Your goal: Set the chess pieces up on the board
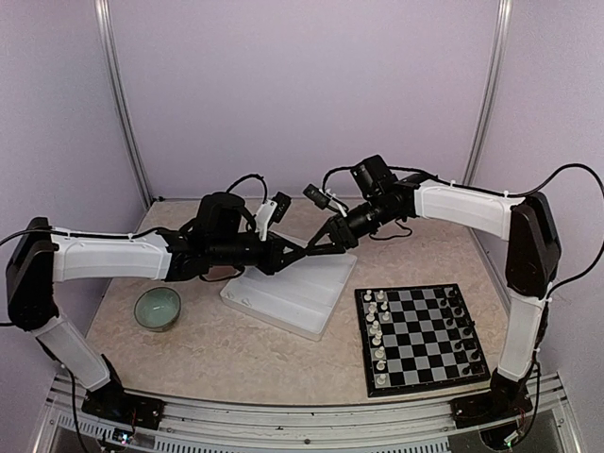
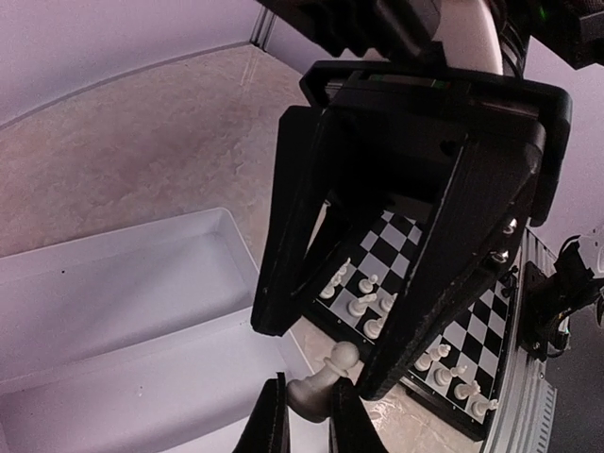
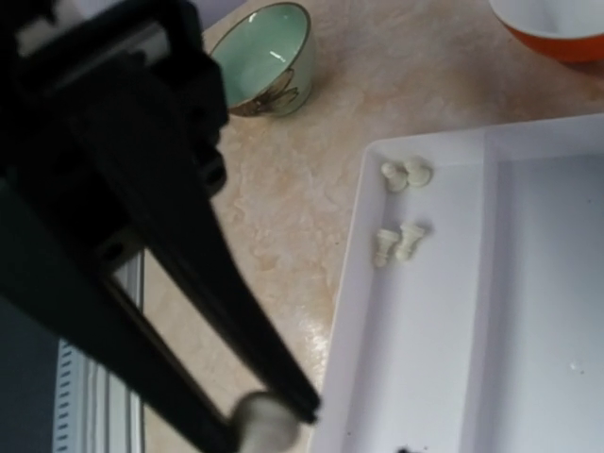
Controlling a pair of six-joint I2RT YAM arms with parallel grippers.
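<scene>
Above the white divided tray (image 1: pixel 278 297) the two grippers meet. My left gripper is shut on a white chess piece (image 2: pixel 330 377); my right gripper stands part open, its fingertips either side of that piece's top, close to it. The chessboard (image 1: pixel 423 340) at front right has white pieces (image 1: pixel 375 328) along its left side and black pieces (image 1: pixel 458 326) along its right. Several more white pieces (image 3: pixel 408 173) lie in the tray's end compartment in the right wrist view.
A green bowl (image 1: pixel 158 309) stands at the front left. An orange bowl (image 3: pixel 557 38) shows in the right wrist view. The table between tray and board is bare.
</scene>
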